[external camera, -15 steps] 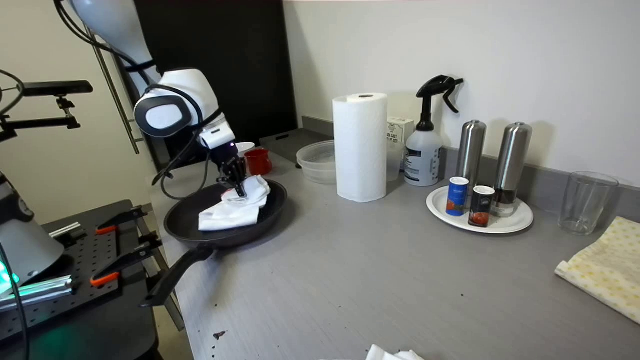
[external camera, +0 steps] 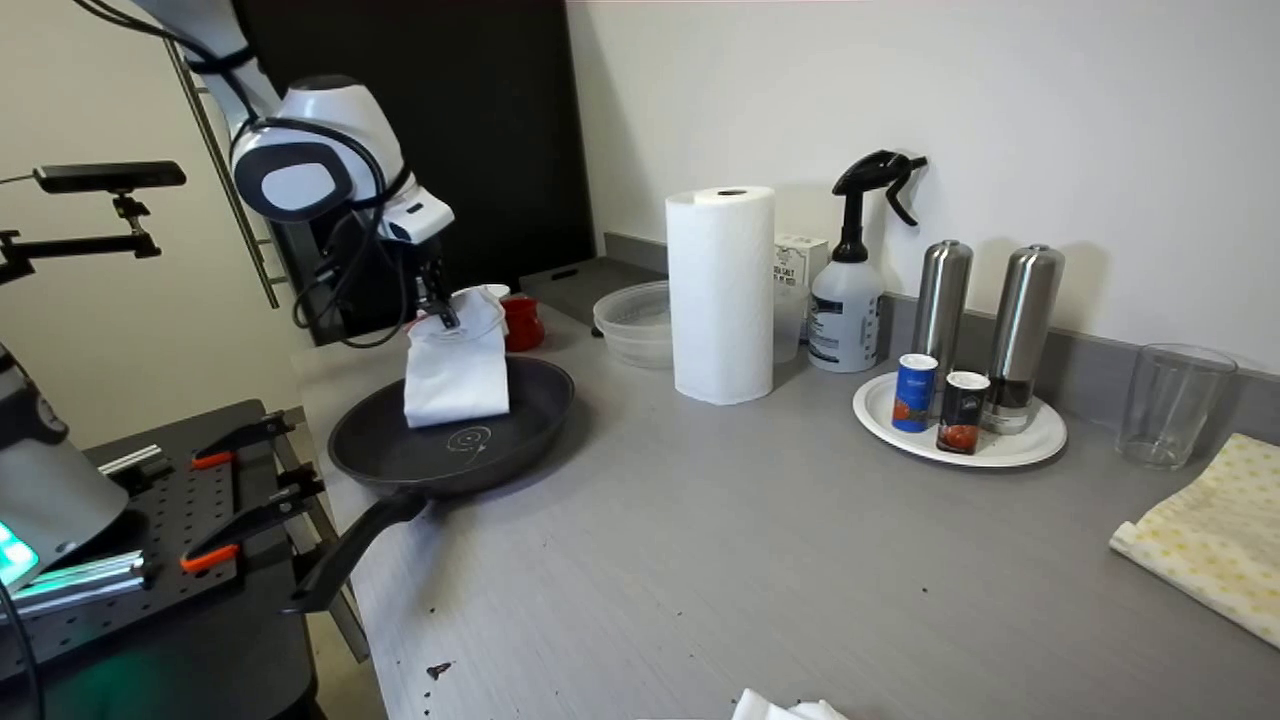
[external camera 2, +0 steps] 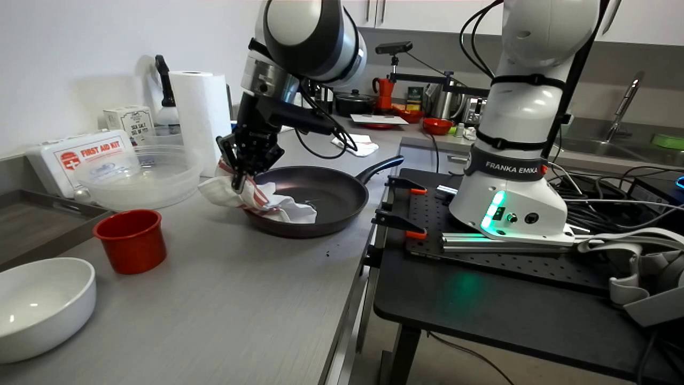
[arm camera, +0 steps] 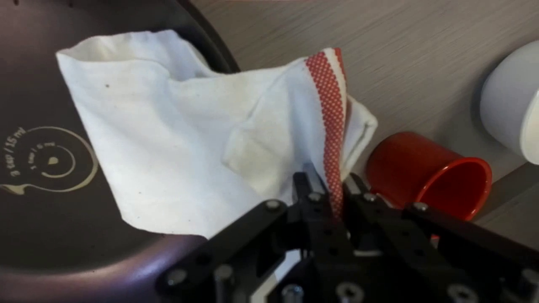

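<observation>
A white towel with a red checked stripe [arm camera: 326,111] is pinched between the fingers of my gripper, which is shut on it near the striped end. From there the towel [external camera: 456,378] drapes down over the far rim of the black frying pan [external camera: 372,438], its lower part lying on the pan's inner surface. In exterior view 2, the gripper [external camera 2: 238,176] stands just beyond the pan's edge, higher than the rim, with a bunch of cloth [external camera 2: 221,190] sticking out past the fingers.
A red cup [external camera 2: 131,244] and a white bowl [external camera 2: 45,308] stand close to the gripper's side of the counter. Behind are a clear plastic bowl [external camera: 636,324] and a paper towel roll [external camera: 720,294]. The pan's handle [external camera: 354,552] overhangs the counter edge. Mid-counter is free.
My gripper has risen and moved back, away from the pan's middle toward the red cup. The towel, bunched in the pan before, is now lifted at one end and stretched out.
</observation>
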